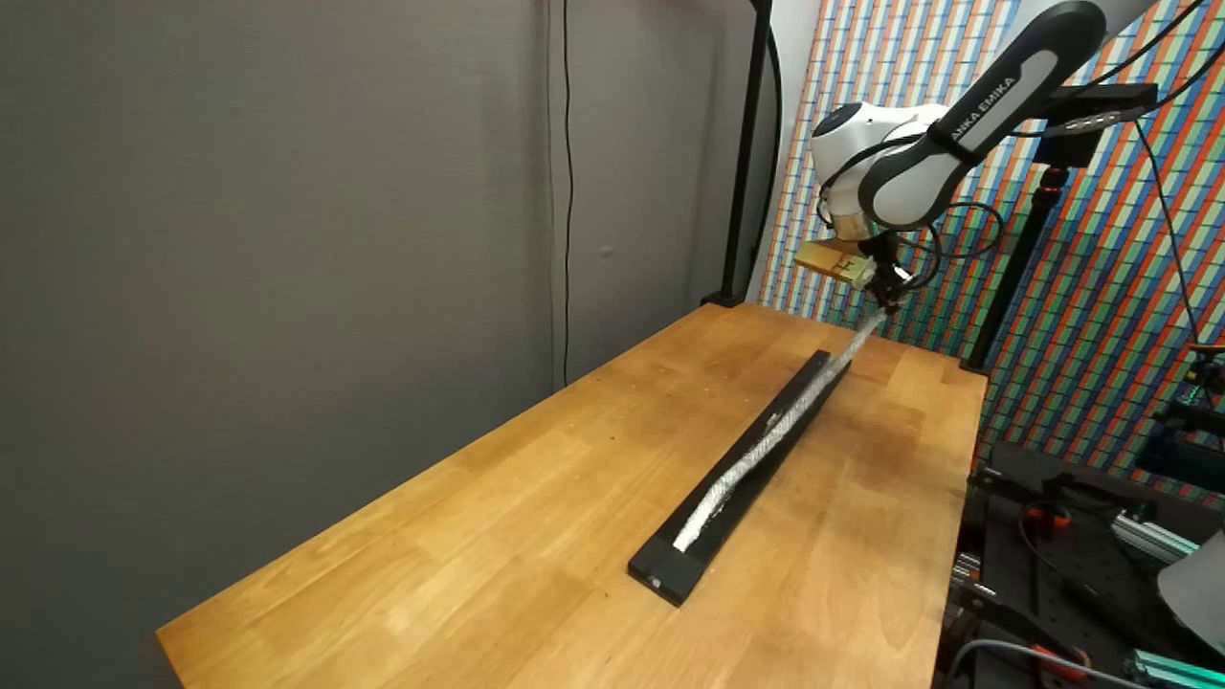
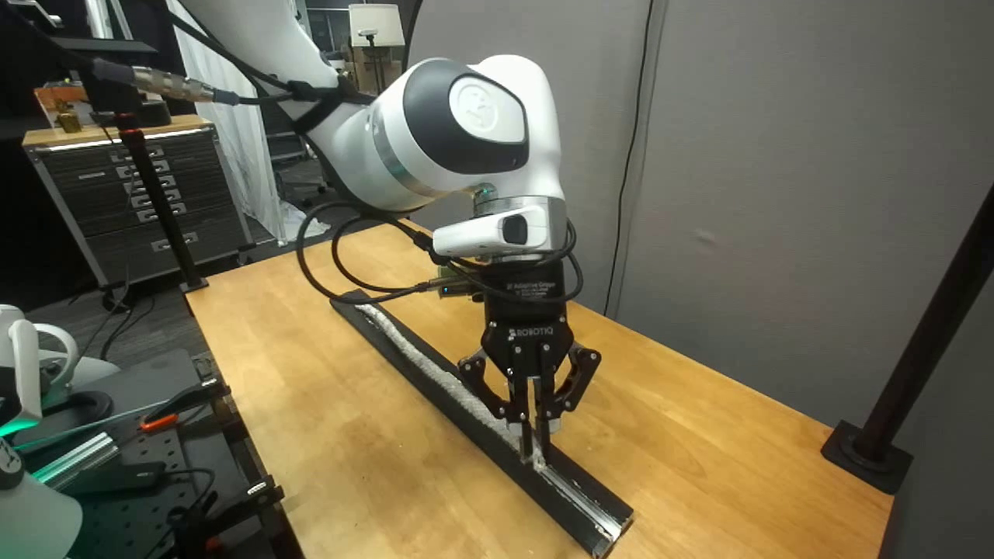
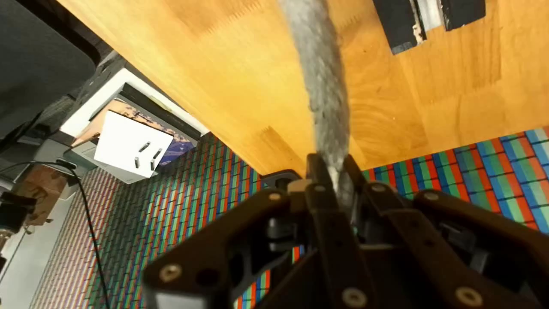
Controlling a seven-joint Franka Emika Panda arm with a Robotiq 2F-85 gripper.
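A grey-white fuzzy rope runs from the near end of a long black grooved bar up to my gripper. Its near end lies on the bar, while the far stretch rises past the bar's other end. In the wrist view the rope passes down between my gripper's fingertips, which are shut on it. Seen from the opposite side, my gripper appears in front of the bar, with the rope lying along the groove beyond it. The wrist view shows the bar's end apart from the rope, off to the right.
The wooden table is clear on both sides of the bar. Black stands rise at its far edge, and a grey wall borders one side. Equipment sits beyond the right edge.
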